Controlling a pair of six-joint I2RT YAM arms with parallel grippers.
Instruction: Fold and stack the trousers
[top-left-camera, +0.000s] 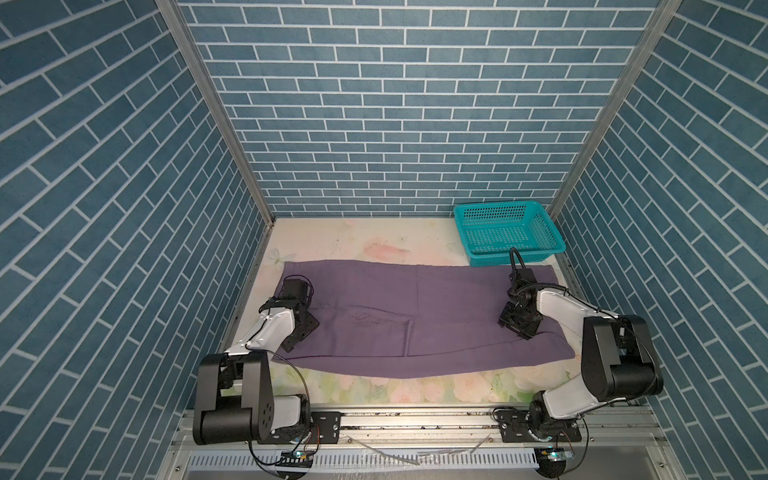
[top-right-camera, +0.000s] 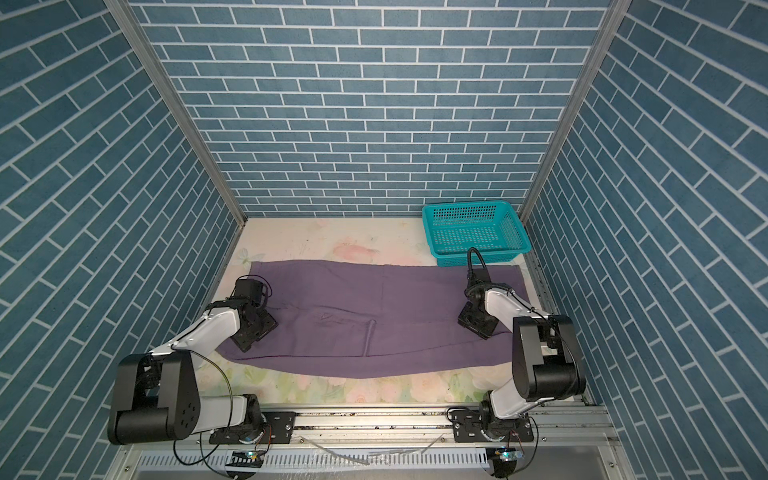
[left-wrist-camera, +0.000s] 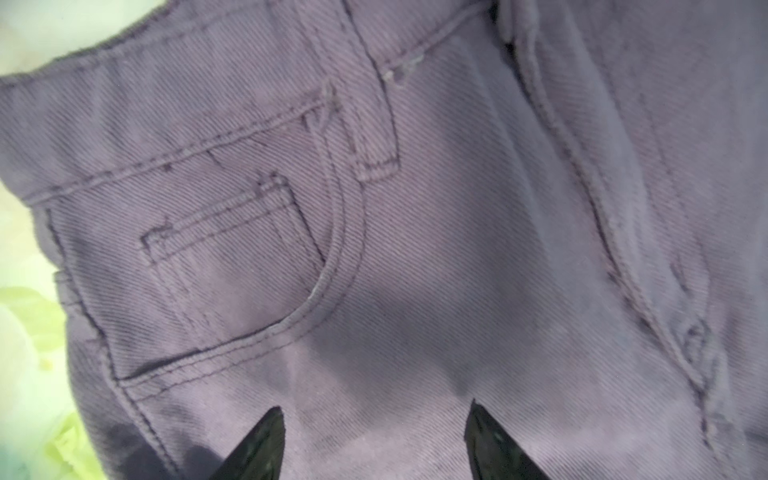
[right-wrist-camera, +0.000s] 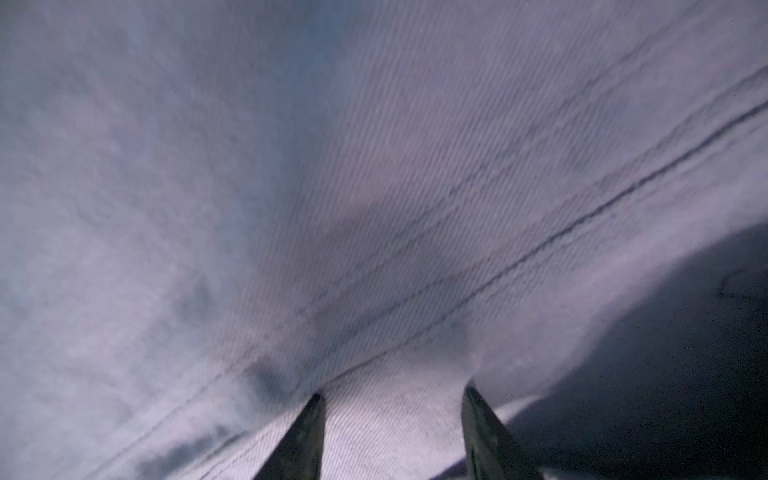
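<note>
Purple-grey trousers (top-left-camera: 464, 288) lie spread lengthwise across the table, waist to the left and legs to the right, the near leg lying against the far one. In the left wrist view the waistband (left-wrist-camera: 160, 144), a belt loop (left-wrist-camera: 360, 120) and a front pocket (left-wrist-camera: 232, 264) show beneath my left gripper. Its fingertips stand apart over the cloth. At the leg end, my right gripper is low over the near leg, its fingers spread at a seam (right-wrist-camera: 512, 268). Whether either one touches the cloth is hard to tell.
A teal basket (top-left-camera: 509, 232), empty, stands at the back right, just behind the legs. Bare table (top-left-camera: 360, 240) shows at the back left, with a narrow floral strip (top-left-camera: 416, 389) along the front. Brick-patterned walls enclose the sides and back.
</note>
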